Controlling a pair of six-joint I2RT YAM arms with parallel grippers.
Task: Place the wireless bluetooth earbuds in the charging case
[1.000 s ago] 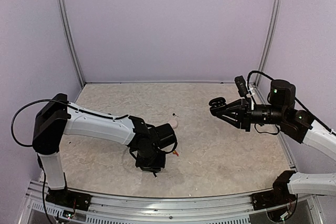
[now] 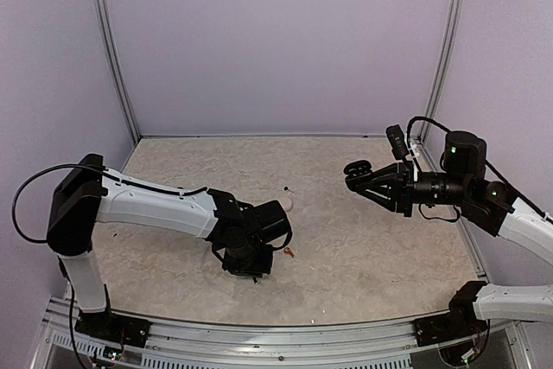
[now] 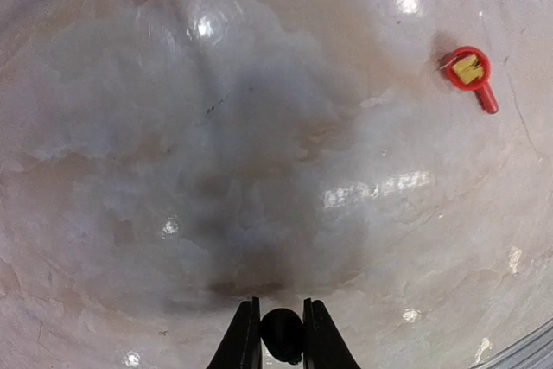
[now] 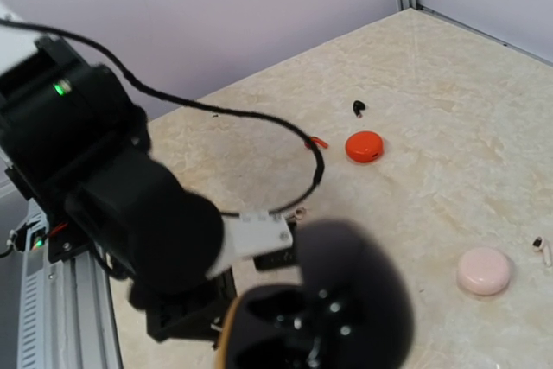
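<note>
The black charging case point(image 4: 346, 321) has its lid raised, with hollows and small shiny spots inside. My right gripper point(image 2: 350, 181) is shut on it, holding it above the table at the right. Low over the table's front left, my left gripper has a rounded black earbud point(image 3: 281, 335) between its fingertips. Both fingers stand close at its sides, and whether they grip it firmly is unclear. In the top view that earbud is mostly hidden by the left arm. A red earbud point(image 3: 467, 68) with a gold end lies apart on the table.
An orange-red case point(image 4: 364, 147), a dark earbud point(image 4: 359, 108), a pink case point(image 4: 484, 270) and another earbud point(image 4: 542, 248) lie on the table point(image 2: 371, 257). The table's back and right front are clear. A loose cable point(image 4: 220, 112) arcs over the left arm.
The left arm has shifted slightly, its gripper end a little higher in the top view. The right arm and the case it holds have stayed still.
</note>
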